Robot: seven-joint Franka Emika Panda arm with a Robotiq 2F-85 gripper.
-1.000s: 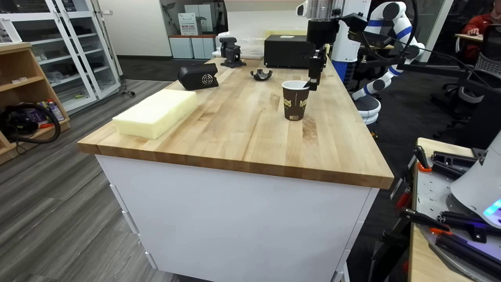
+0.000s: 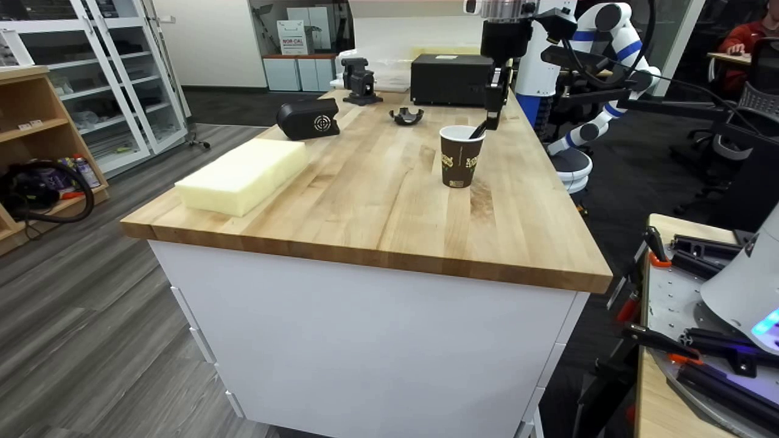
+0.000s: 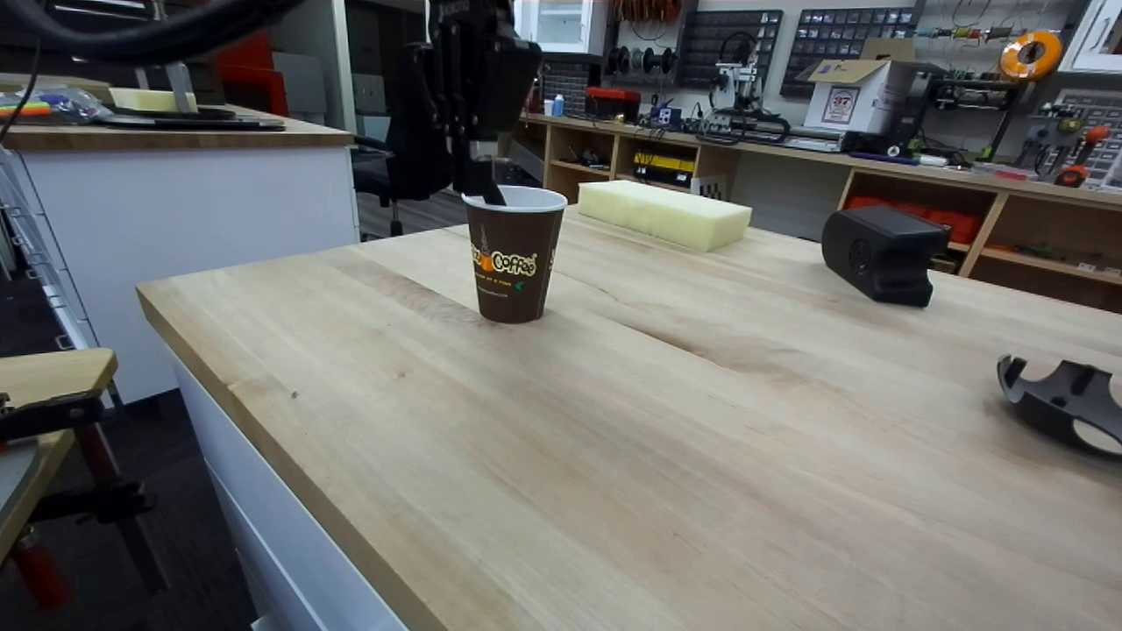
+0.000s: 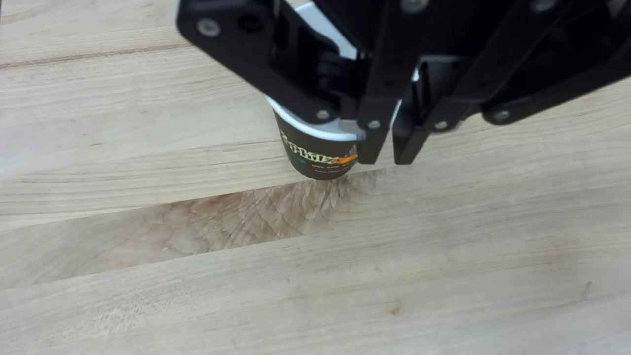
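A dark brown paper coffee cup (image 2: 461, 159) with a white rim stands upright on the wooden tabletop. Its printed side faces exterior view 2, where the cup (image 3: 515, 263) is left of centre. My gripper (image 2: 493, 125) points down at the cup's rim, beside the opening in exterior view 1. A slim black object (image 2: 478, 130) slants out of the cup toward the fingertips; its lower part is hidden inside. The gripper looks shut on its upper end. In the wrist view a narrow gap shows between the fingertips, and the held end is hard to make out.
A pale yellow foam block (image 2: 243, 175) lies near the left table edge. Farther back are a black rounded case (image 2: 308, 119), a curved black bracket (image 2: 406, 116) and a black box (image 2: 451, 80). Bare wood (image 3: 631, 452) surrounds the cup.
My gripper has risen slightly and shifted a little right. More of the slim dark object shows above the cup's rim. The cup stands almost exactly where it was.
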